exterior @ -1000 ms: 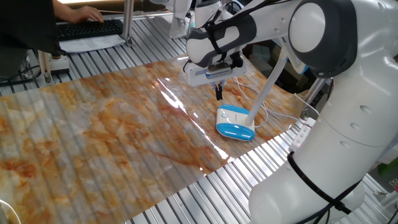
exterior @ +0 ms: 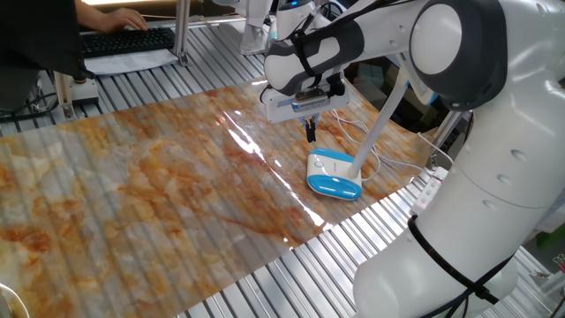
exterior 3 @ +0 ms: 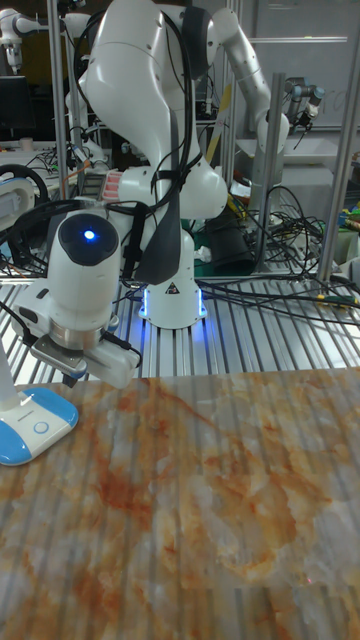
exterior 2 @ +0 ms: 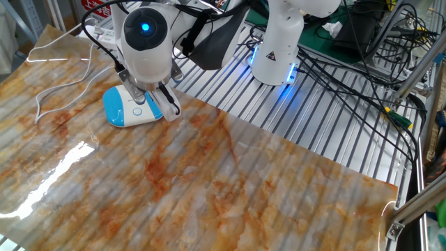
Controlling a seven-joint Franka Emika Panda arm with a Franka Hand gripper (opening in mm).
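A desk lamp with a blue-and-white base (exterior: 334, 174) stands upright on the marbled sheet (exterior: 159, 194); its white stem (exterior: 381, 124) rises and leans to the right. My gripper (exterior: 311, 132) hangs over the sheet just behind the base in exterior view 1, pointing down. Its dark fingers look drawn together, with nothing visible between them. In exterior view 2 the hand partly covers the lamp base (exterior 2: 120, 108). From the front, in exterior view 3, the lamp base (exterior 3: 40, 429) is at the left edge, and the arm's hand hides the fingertips.
A white cable (exterior: 388, 162) curls behind the lamp toward a power strip (exterior: 427, 193). Slatted metal table (exterior: 265, 287) borders the sheet. Most of the sheet is bare. At the far left a person's hand (exterior: 119, 19) rests on a keyboard (exterior: 128, 41).
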